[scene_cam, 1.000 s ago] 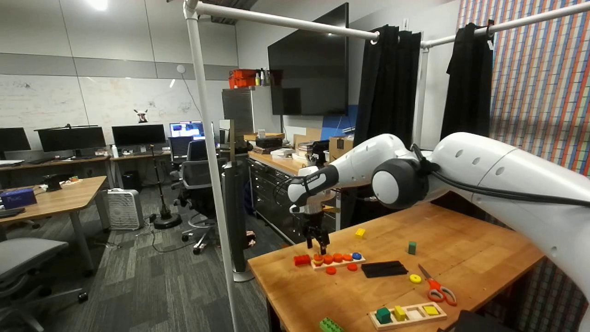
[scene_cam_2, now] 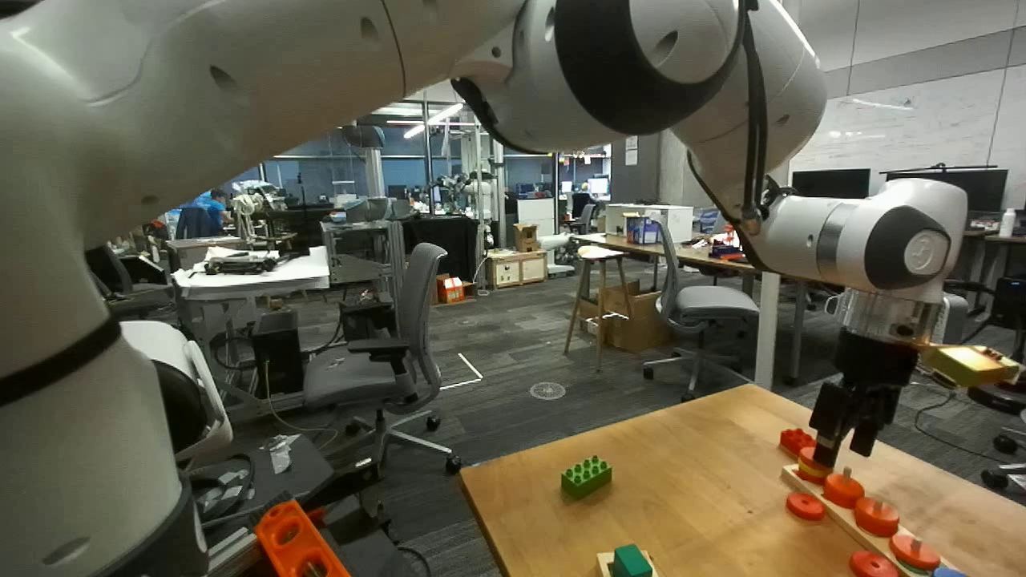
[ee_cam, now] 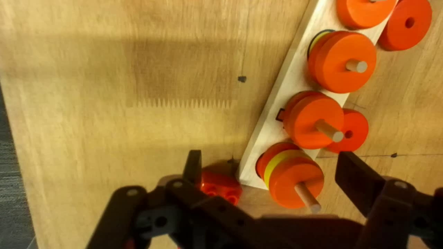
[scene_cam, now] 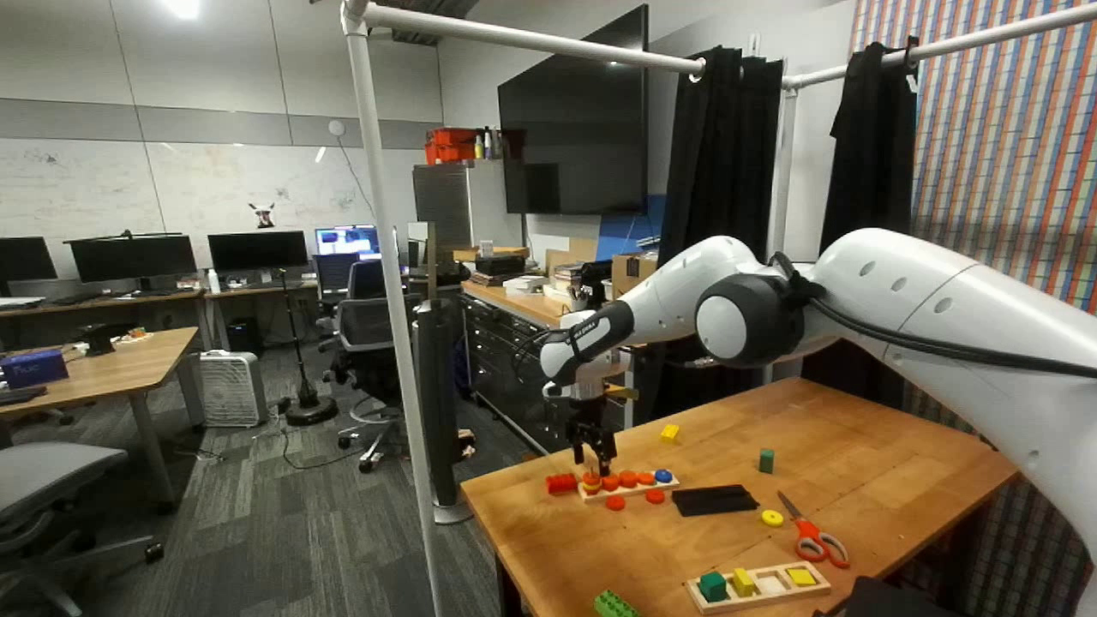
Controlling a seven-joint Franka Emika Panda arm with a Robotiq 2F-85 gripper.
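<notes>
A pale wooden peg board (ee_cam: 272, 105) carries stacks of round discs on upright pegs. The end stack (ee_cam: 292, 178) has orange discs with one yellow disc among them; its peg sticks out on top. My gripper is open just above this end of the board, its fingers on either side of the end stack in the wrist view, nothing held. A red toy brick (ee_cam: 222, 186) lies off the board's end, partly behind one finger. Two loose red discs (ee_cam: 407, 25) lie flat beside the board. In exterior view 1 a blue piece (scene_cam: 663, 476) tops the far end.
A black flat object (scene_cam: 714, 500), a yellow ring (scene_cam: 772, 518), orange-handled scissors (scene_cam: 819, 542), a green block (scene_cam: 766, 461) and a yellow block (scene_cam: 669, 433) lie on the table. Nearer the front are a shape board (scene_cam: 761, 602) and a green brick (scene_cam: 614, 605). The table's right part is clear.
The arm's elbow has risen, and the gripper has shifted slightly to the right in exterior view 1. The things on the table look unmoved.
</notes>
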